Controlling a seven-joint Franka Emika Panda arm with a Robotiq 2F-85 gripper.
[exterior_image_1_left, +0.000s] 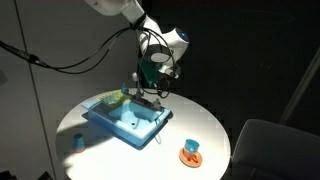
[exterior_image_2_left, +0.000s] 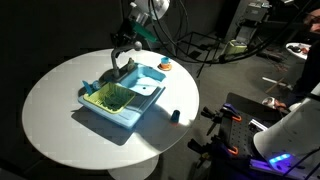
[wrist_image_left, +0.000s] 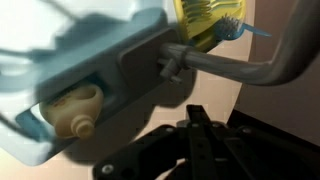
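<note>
My gripper is shut at the lower right of the wrist view, with nothing showing between its dark fingers. Beside it, a grey faucet curves out from the rim of a toy sink. A cream bottle stands in a slot of that rim. In exterior view 2, the arm's hand hangs above the back of the blue sink, close to the faucet. The fingertips are too small to make out in the exterior views.
A yellow-green rack sits over one side of the sink. On the white round table are a blue cup and, apart from it, another blue cup on an orange plate. A dark grey chair stands beyond the table.
</note>
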